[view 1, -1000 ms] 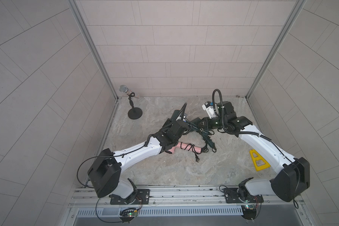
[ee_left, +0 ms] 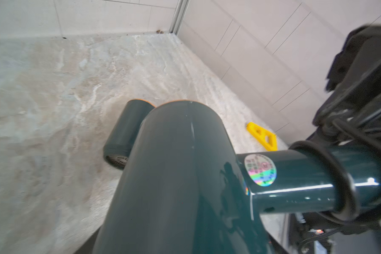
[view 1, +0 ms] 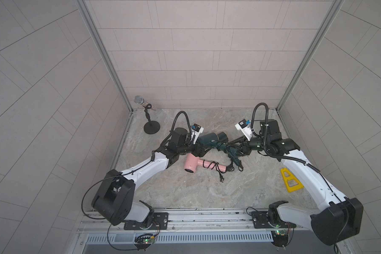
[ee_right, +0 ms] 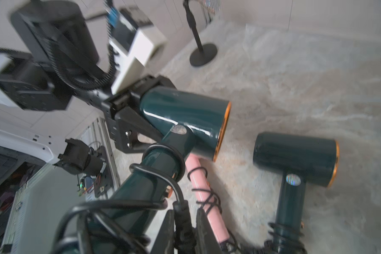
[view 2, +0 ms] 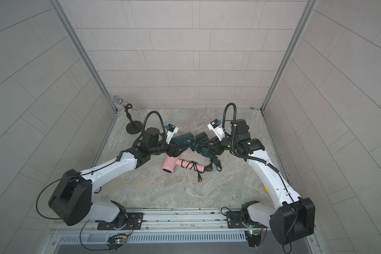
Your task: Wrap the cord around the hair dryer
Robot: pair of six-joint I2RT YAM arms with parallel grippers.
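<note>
A dark teal hair dryer is held up by my left gripper (view 1: 203,150) at its barrel, which fills the left wrist view. Black cord loops circle its handle (ee_left: 296,177). My right gripper is at the handle's end, with the thick black cord sleeve (ee_right: 182,216) between its fingers; whether it grips it is unclear. Behind lies a second teal dryer (ee_right: 296,156), cord round its handle, and below lies a pink dryer (view 1: 211,166) with cord wound on it.
A microphone stand (view 1: 151,126) stands at the back left. A yellow triangular piece (view 1: 291,179) lies at the right. The front of the table is fairly clear.
My left gripper has turned more upright and shifted, showing more of the held dryer. My right arm has moved right, away from the centre.
</note>
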